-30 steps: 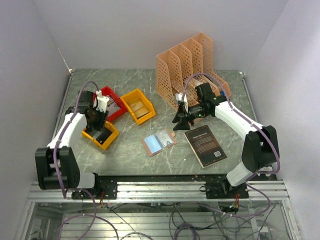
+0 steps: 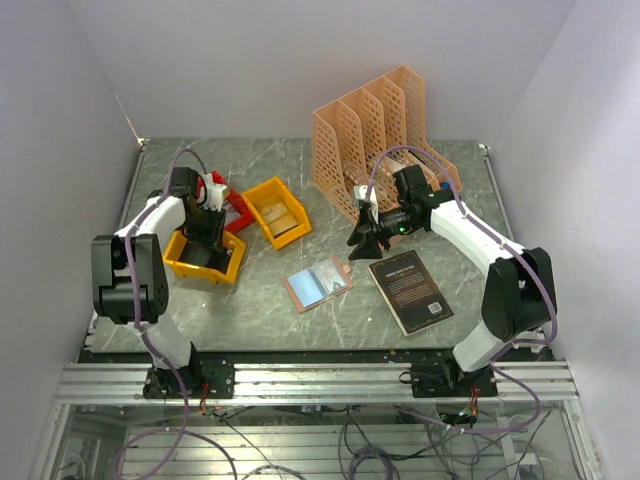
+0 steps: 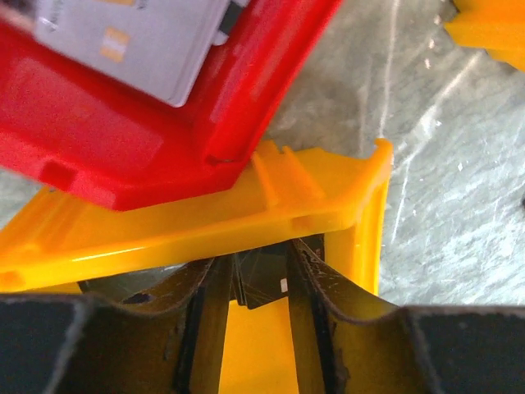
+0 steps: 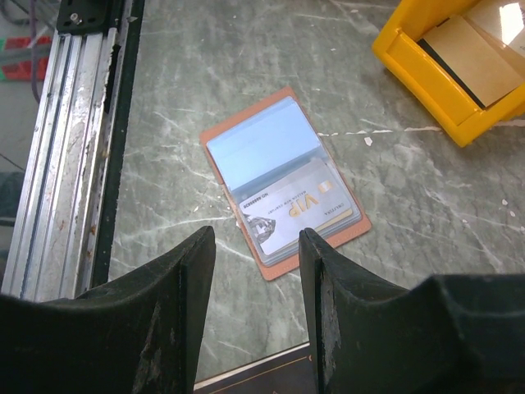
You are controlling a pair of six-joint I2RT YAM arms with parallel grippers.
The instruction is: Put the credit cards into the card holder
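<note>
The card holder (image 2: 319,283) lies open in the middle of the table. In the right wrist view it shows a blue panel (image 4: 261,141) and a clear pocket with a silver VIP card (image 4: 297,205). Dark cards (image 3: 264,271) lie in the left yellow bin (image 2: 190,273). My left gripper is open over that bin, its fingers (image 3: 305,300) apart on either side of part of a dark card; contact is unclear. Right of centre, my right gripper hovers open and empty, near the holder.
A red bin (image 3: 82,148) with grey cards touches the left bin's edge. Another yellow bin (image 2: 278,238) holds tan cards. A black book (image 2: 410,290) lies right of the holder, and a peach file rack (image 2: 340,150) stands behind. Bare table surrounds the holder.
Over the last second my left arm has shifted at the left yellow bin, and the bin has turned and slid slightly rightward. The right arm, holder and book look unmoved.
</note>
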